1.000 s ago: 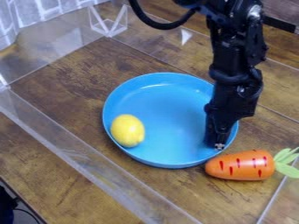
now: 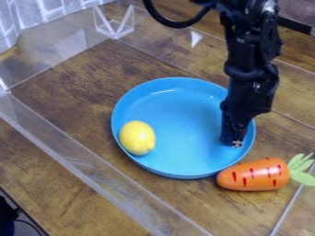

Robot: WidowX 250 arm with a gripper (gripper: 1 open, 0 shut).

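A blue plate [image 2: 179, 138] lies on the wooden table, with a yellow lemon-like toy [image 2: 138, 137] on its left part. An orange toy carrot [image 2: 256, 175] with green leaves lies just beside the plate at the lower right. The black gripper [image 2: 235, 138] reaches down from the top right to the plate's right rim, low over it. Its fingertips are small and dark in this view; nothing shows between them, and it appears shut.
Bare wood [image 2: 68, 78] is free to the left of and behind the plate. A clear plastic wall runs diagonally along the lower left, and another clear edge stands at the top left.
The gripper has moved slightly up and back along the plate's right side. The plate has shifted a little to the right; the carrot has barely moved.
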